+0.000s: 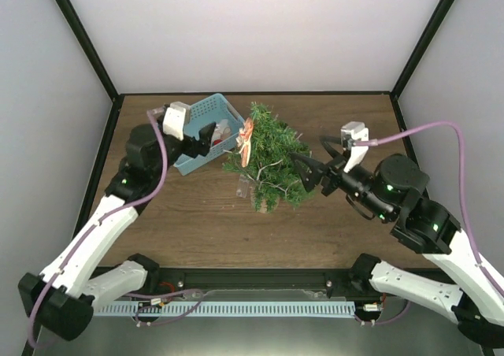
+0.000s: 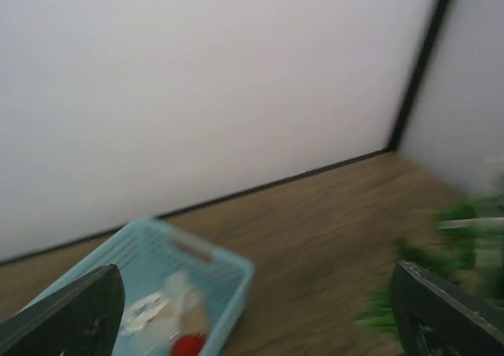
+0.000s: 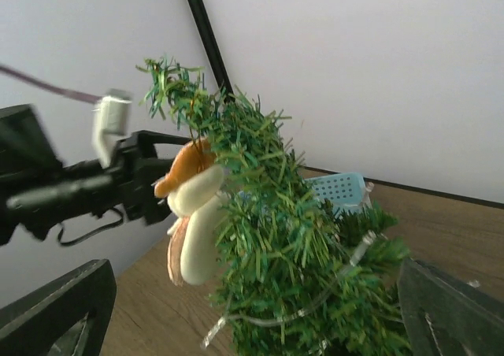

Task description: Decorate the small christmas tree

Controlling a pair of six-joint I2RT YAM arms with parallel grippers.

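The small Christmas tree [image 1: 276, 163] stands mid-table. An orange-and-cream cloth ornament [image 1: 245, 143] hangs on its left upper branches, seen from the side as an ornament [image 3: 197, 238] in the right wrist view. My left gripper [image 1: 203, 142] is over the basket, left of the tree, its fingers apart with nothing seen between them. My right gripper [image 1: 303, 171] stands open at the tree's right side, apart from the ornament.
The blue basket [image 2: 238, 277] at the back left holds pale items and a red ball [image 2: 187, 346]. Bare table [image 1: 354, 238] shows at the front and back right.
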